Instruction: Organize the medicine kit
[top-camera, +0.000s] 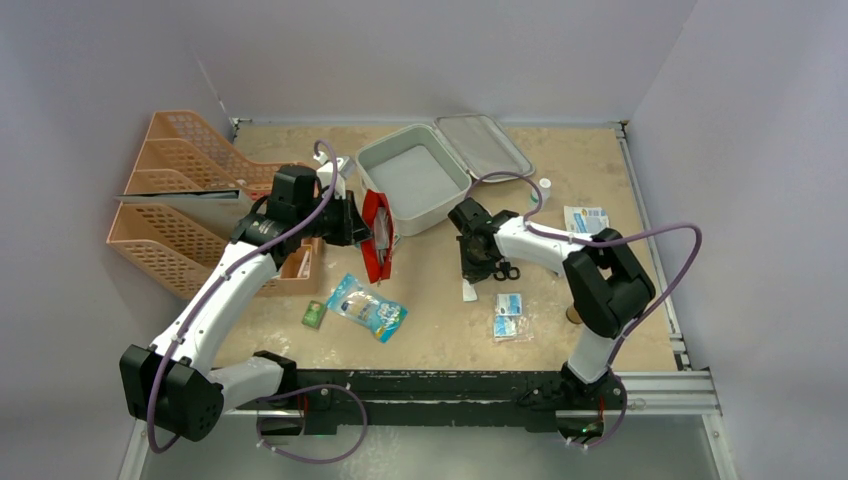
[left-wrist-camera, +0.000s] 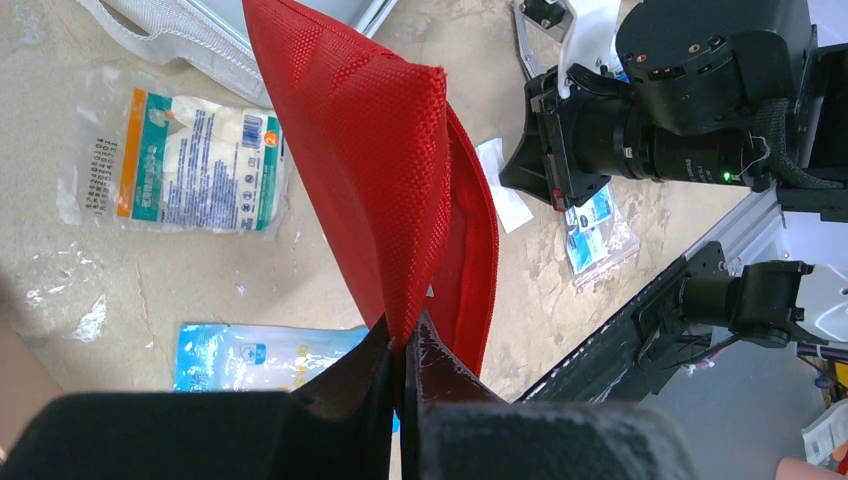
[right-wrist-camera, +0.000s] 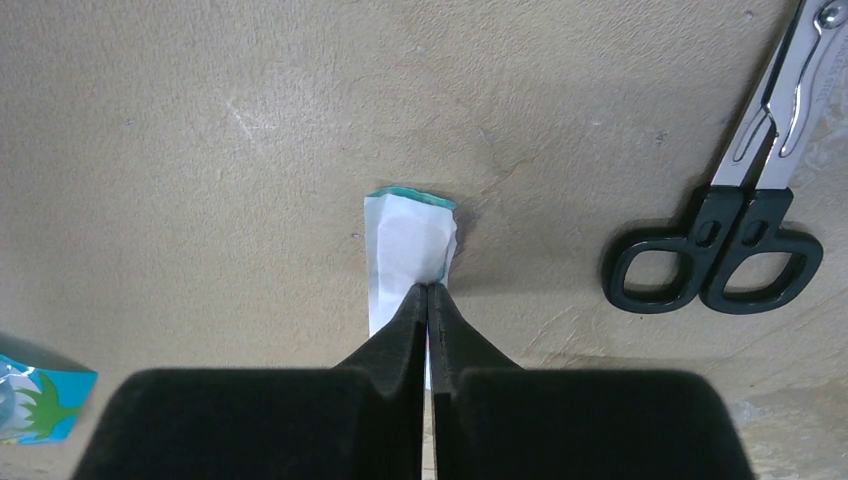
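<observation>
My left gripper is shut on the edge of a red fabric pouch (left-wrist-camera: 380, 150), which hangs partly open beside the grey kit box (top-camera: 372, 195). On the table lies a narrow white packet (right-wrist-camera: 410, 240) with a green end. The shut tips of my right gripper are right over that packet, and nothing shows pinched between them. Black-handled scissors (right-wrist-camera: 715, 245) rest to the right of it. The kit box is empty, its lid (top-camera: 485, 142) folded open to the back right.
An orange basket (top-camera: 165, 240) occupies the left side. Nearer the front are a blue wipes pack (top-camera: 368, 308), a small green box (top-camera: 313, 315) and a clear bag of bandage packs (top-camera: 508, 318). A white bottle (top-camera: 542, 189) stands back right.
</observation>
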